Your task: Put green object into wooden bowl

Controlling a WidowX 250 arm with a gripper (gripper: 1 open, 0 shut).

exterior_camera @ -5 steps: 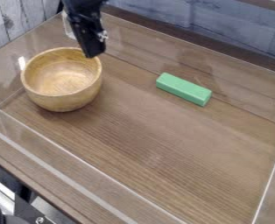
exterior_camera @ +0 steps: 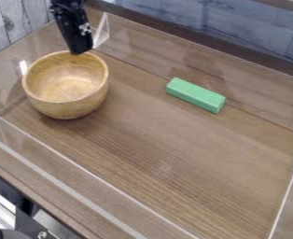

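Observation:
A green rectangular block [exterior_camera: 197, 94] lies flat on the table, right of centre, with nothing touching it. The round wooden bowl [exterior_camera: 45, 104] stands upright at the left; its visible inside is empty. My dark gripper [exterior_camera: 82, 49] is at the top left, over or just behind the bowl's far rim, well to the left of the block. It is small and dark here, so the gap between its fingers cannot be made out. No green shows at it.
The brown tabletop [exterior_camera: 161, 163] is clear in the middle and front. A pale edge strip runs along the table's left side. Dark cables or parts [exterior_camera: 12, 219] sit in the bottom left corner, off the table.
My gripper has shifted left along the back of the table, from right of the bowl's far rim to near that rim. Block and bowl have not moved.

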